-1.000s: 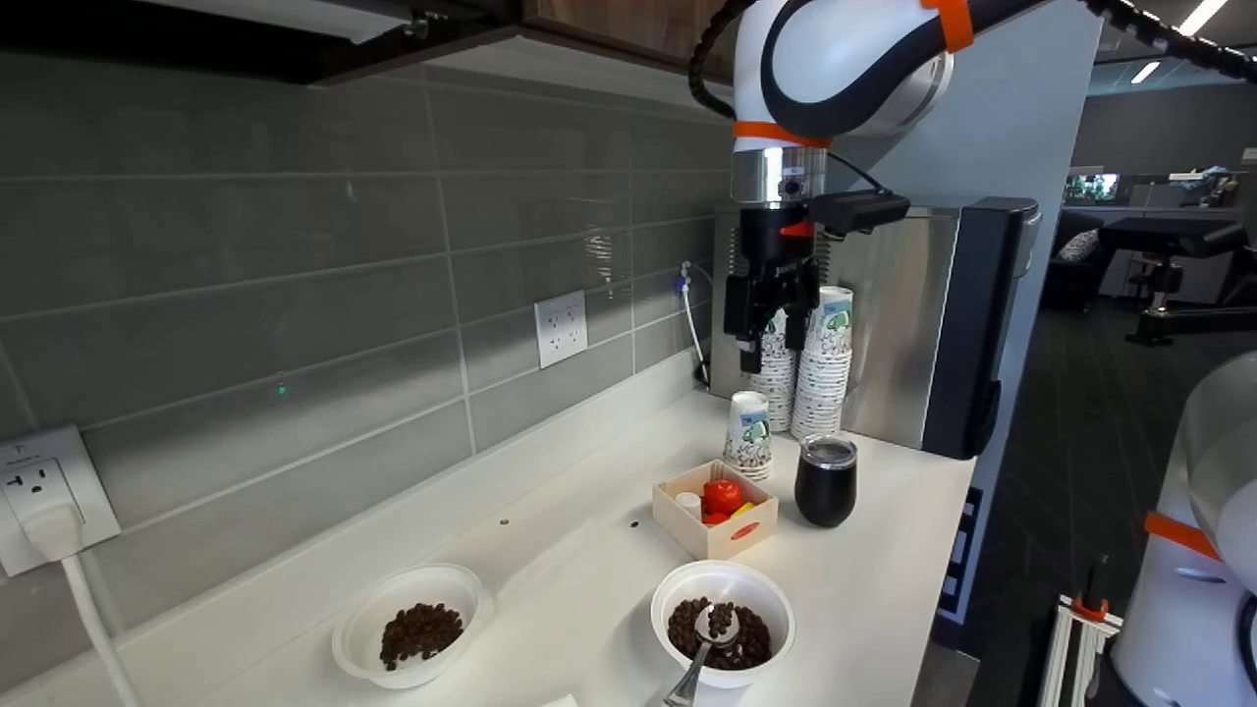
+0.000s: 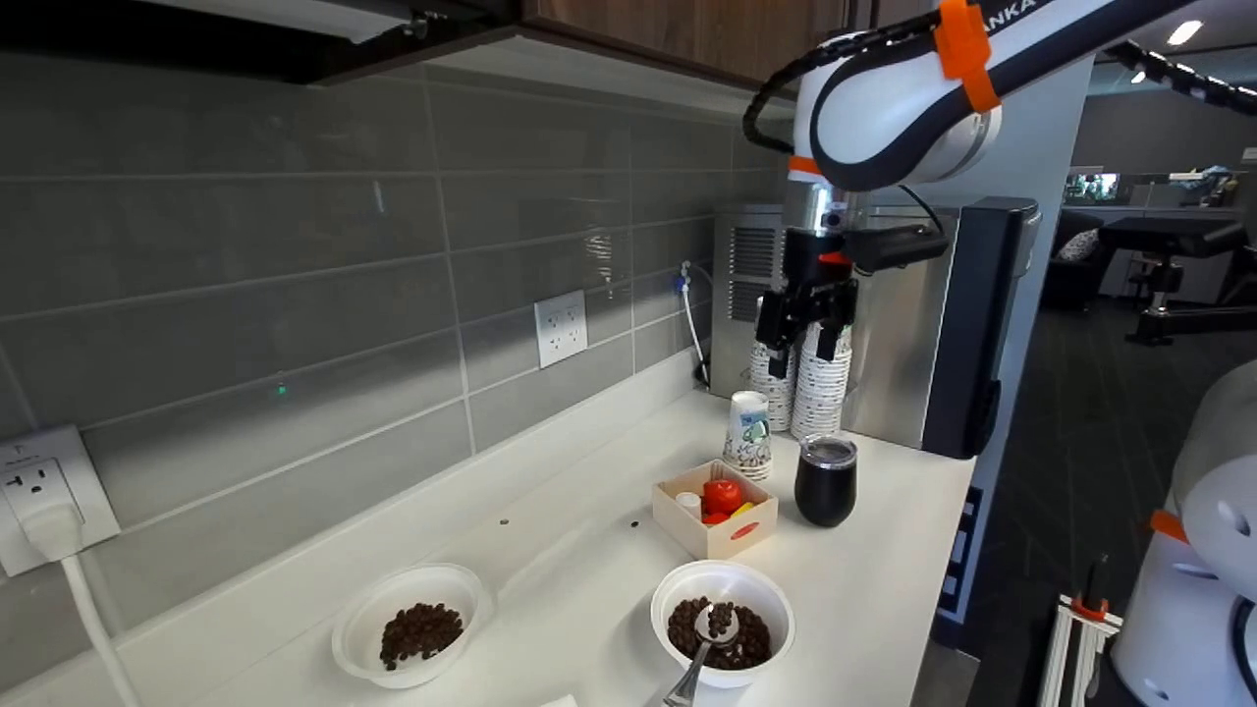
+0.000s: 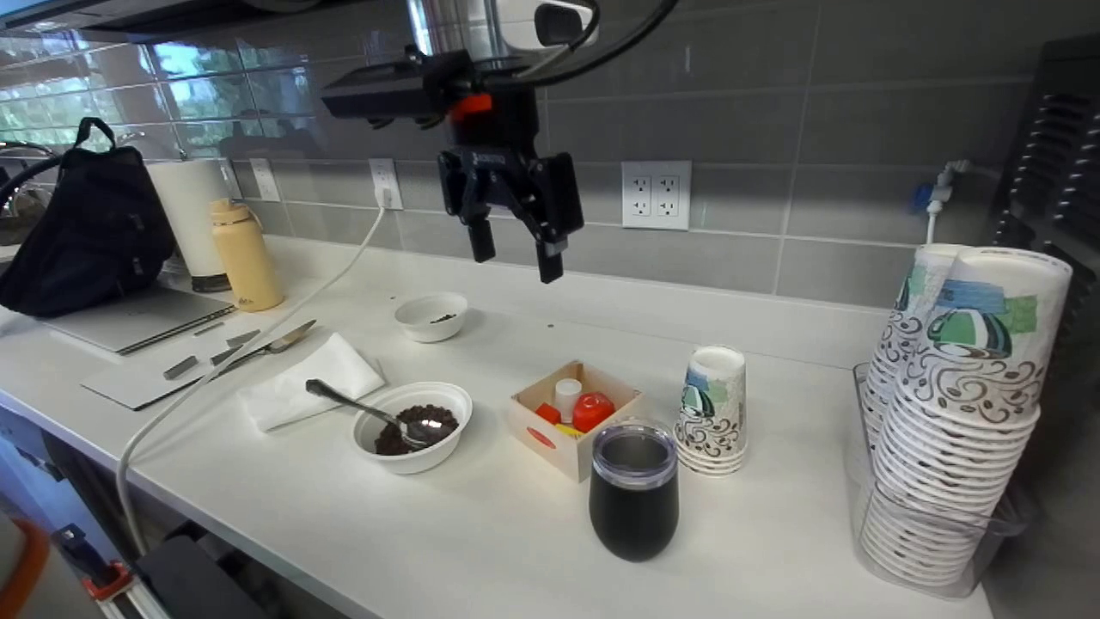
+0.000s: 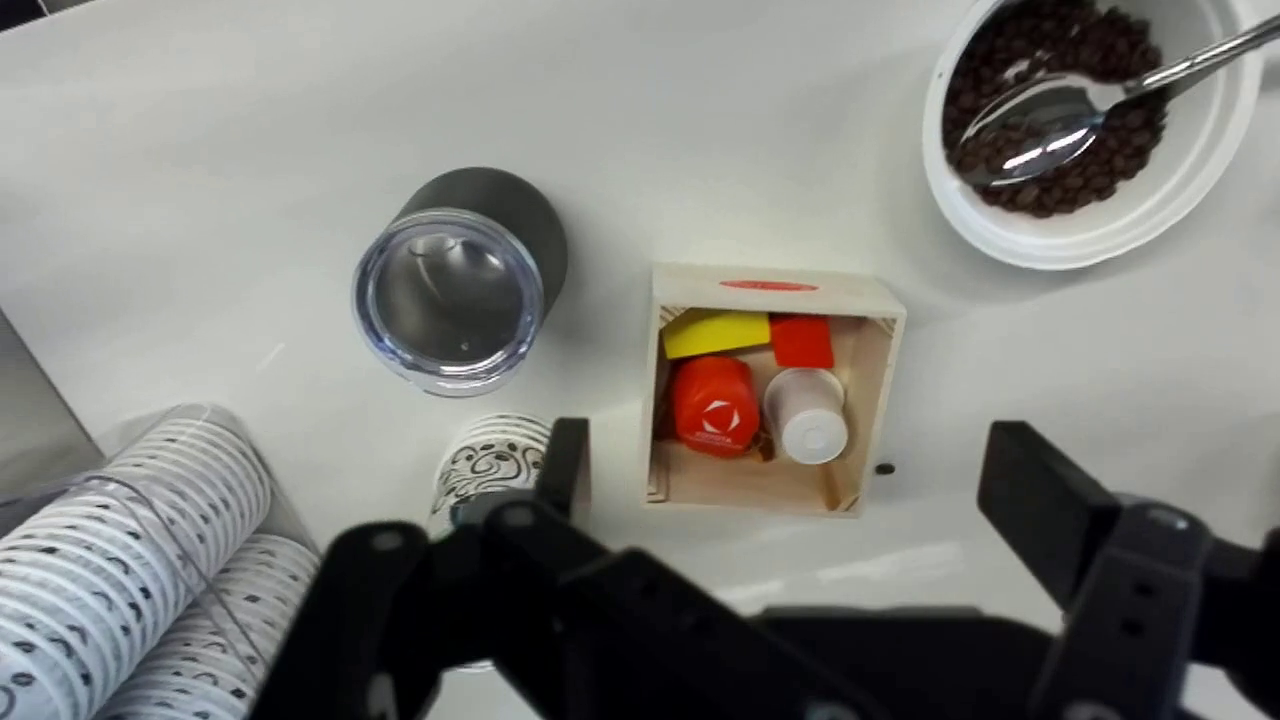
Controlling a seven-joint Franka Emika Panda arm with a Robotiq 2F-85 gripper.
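My gripper [image 3: 520,266] hangs open and empty, well above the counter. Below it in the wrist view, a small wooden box [image 4: 777,286] holds a red ball-like item [image 4: 715,406], a small white cup [image 4: 810,418], and yellow and red pieces. A black tumbler [image 3: 633,505] with a clear lid stands beside the box. A short stack of paper cups [image 3: 712,407] stands near the box and is partly covered by my gripper in the wrist view. One white bowl [image 2: 778,601] holds dark beans with a spoon [image 3: 356,402] resting in it; another white bowl [image 2: 354,630] holds fewer beans.
Tall paper cup stacks [image 3: 944,464] stand by the steel machine [image 2: 901,318] at the counter's end. A napkin [image 3: 309,383], a knife [image 3: 294,335], a yellow bottle [image 3: 246,258] and a white cable [image 3: 232,346] occupy the other side. Bare counter lies in front of the box.
In exterior view 1 the arm has shifted right and a little downward, and the gripper has turned somewhat. The objects on the counter look unmoved.
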